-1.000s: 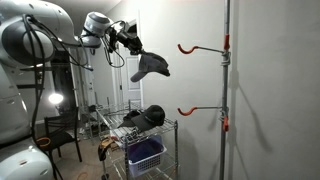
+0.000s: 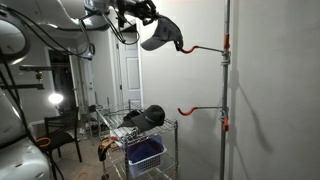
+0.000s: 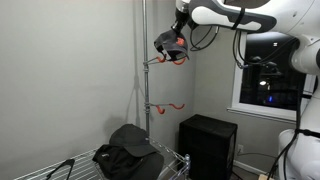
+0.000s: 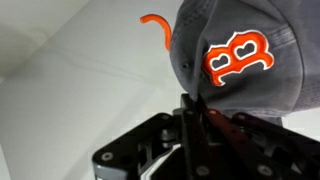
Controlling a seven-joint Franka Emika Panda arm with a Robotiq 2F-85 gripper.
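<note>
A dark grey cap (image 4: 275, 65) with an orange letter B hangs from my gripper, which is shut on its fabric. In exterior view 1 the cap (image 2: 161, 35) is high up, close to the tip of the upper hook (image 2: 203, 49) on the pole. Exterior view 2 shows the cap (image 3: 172, 44) in front of the upper hooks, partly covering them. An orange hook tip (image 4: 157, 27) appears beside the cap in the wrist view. Whether cap and hook touch, I cannot tell.
The pole (image 2: 225, 85) also carries a lower, empty hook (image 2: 203, 109). Dark caps (image 2: 150, 117) lie on a wire rack (image 2: 170, 140), with a blue-purple basket (image 2: 146, 154) below. A black cabinet (image 3: 207, 147) stands beyond the pole.
The cap has risen and moved right with my gripper, from below and left of the upper hook to close by its tip. The rack and its caps look unchanged.
</note>
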